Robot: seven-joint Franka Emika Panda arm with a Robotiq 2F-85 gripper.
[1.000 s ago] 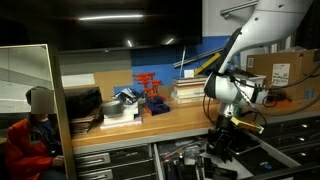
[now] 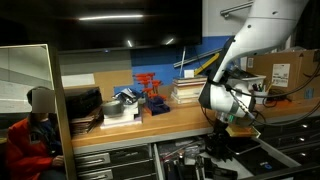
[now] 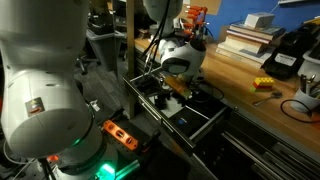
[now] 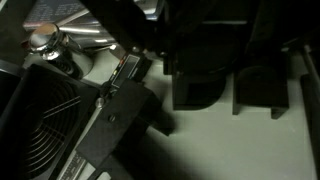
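My gripper [image 2: 224,140] points down low over an open drawer [image 3: 214,122] full of dark tools and parts. In exterior view 2 the gripper [image 3: 178,88] is over the drawer's far part, its tips lost among dark items. The wrist view is dim; the gripper's dark shapes [image 4: 232,92] fill its upper right. The gripper is shut on something dark that I cannot identify. Left of it lies a black block-shaped tool [image 4: 118,125] beside a silver strip. A black grille [image 4: 42,122] and a round shiny metal piece [image 4: 46,40] are farther left.
Behind the drawer runs a wooden worktop [image 2: 150,126] with book stacks [image 2: 187,90], a blue item [image 2: 157,105] and cardboard boxes [image 2: 283,72]. A red and yellow block [image 3: 264,84] sits on the worktop. A person [image 2: 38,140] is seated at the left.
Over the last second the arm has come down and shifted slightly left in exterior view 1, with its wrist now lower over the drawer. The surroundings look the same.
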